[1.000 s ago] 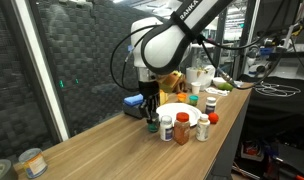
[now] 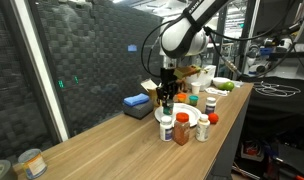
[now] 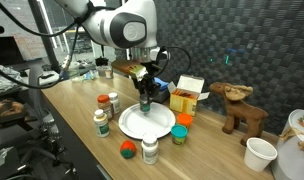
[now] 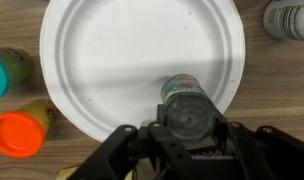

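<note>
A small bottle (image 4: 190, 114) with a dark round cap and a green band shows in the wrist view. My gripper (image 3: 145, 91) is shut on it, with a finger at either side. The bottle is upright over the white plate (image 4: 112, 85), toward one side of it. Seen from exterior view 2, the plate (image 3: 162, 122) lies flat on the wooden table, and the bottle's green part (image 3: 144, 104) is just above or on it. Whether its base touches the plate cannot be made out.
Jars and bottles ring the plate: a white bottle (image 3: 150, 150), a tomato-like red item (image 3: 128, 149), a green-lidded jar (image 3: 176, 159) and an orange-lidded one (image 3: 185, 120). A yellow box (image 3: 189, 94) and toy moose (image 3: 242, 111) stand behind. The table's left part (image 2: 92, 152) in exterior view 1 has a can on it.
My gripper has carried the bottle from the table beside the plate, rightward and away from exterior view 1, to over the plate. The surrounding jars have stayed put.
</note>
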